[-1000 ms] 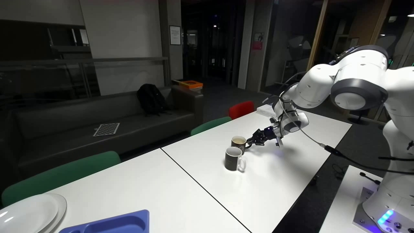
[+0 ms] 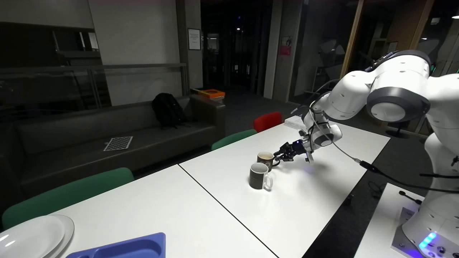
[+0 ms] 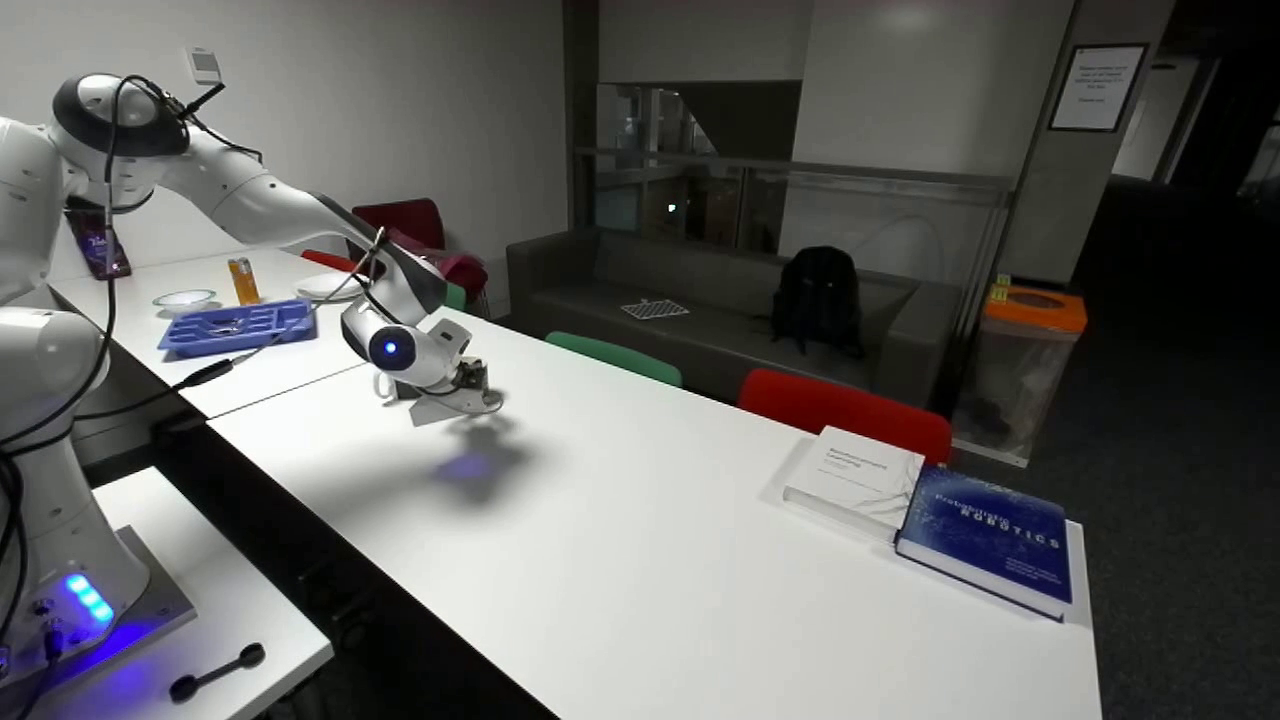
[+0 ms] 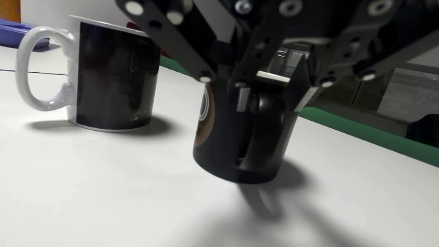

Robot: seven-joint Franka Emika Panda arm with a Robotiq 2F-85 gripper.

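A black mug with a brown round print stands in front of my gripper in the wrist view, its handle facing me. My fingers are parted on either side of that handle, with a gap showing around it. Exterior view 1 shows the same mug at the tip of my gripper, low over the table. Beside it stands a second mug, dark with a white handle, upright and apart from my fingers. In exterior view 2 the arm's end hides most of both mugs.
A blue tray and white plates lie on the near left table part. Two books occupy the table's far end. White tabletop between the arm and the books is clear.
The black mug has shifted very slightly down and right in exterior view 1, and my fingers look more spread. The arm and the other mug stay put.
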